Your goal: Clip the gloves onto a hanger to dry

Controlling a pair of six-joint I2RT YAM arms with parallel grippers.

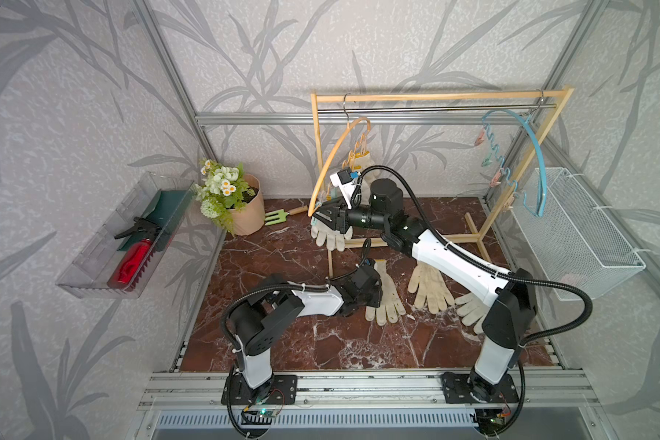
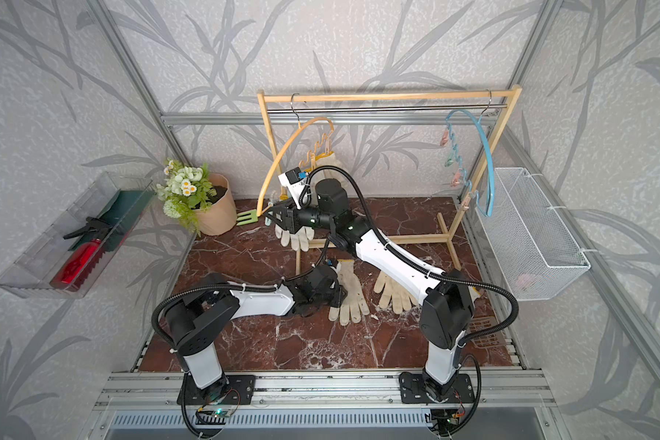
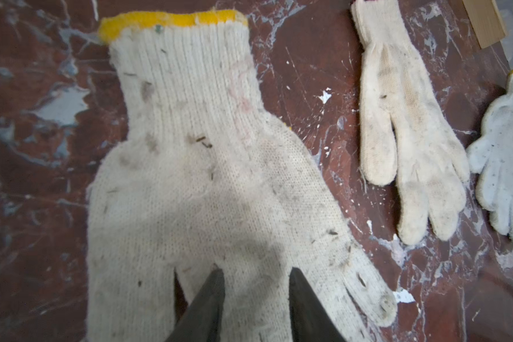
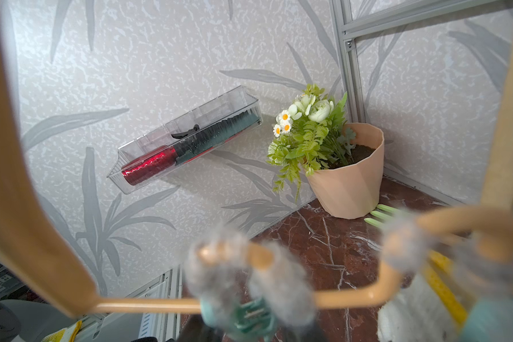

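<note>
An orange hanger (image 1: 336, 157) with clips hangs from the wooden rack. White gloves hang at it, one glove (image 1: 332, 234) low down and another glove (image 1: 362, 162) farther back. My right gripper (image 1: 324, 213) is at the hanger's lower front end. In the right wrist view, its dark fingers are mostly hidden behind a teal clip (image 4: 253, 319) on the hanger bar; whether they press it is unclear. A yellow-cuffed glove (image 3: 193, 171) lies flat on the table. Above its finger part, my left gripper stands with its fingertips apart.
Two more gloves lie to the right, a plain glove (image 3: 410, 125) and a smaller glove (image 3: 507, 154). A blue hanger (image 1: 539, 165) hangs at the rack's right end. The flower pot (image 1: 249, 209) and green fork (image 1: 277, 217) occupy the back left.
</note>
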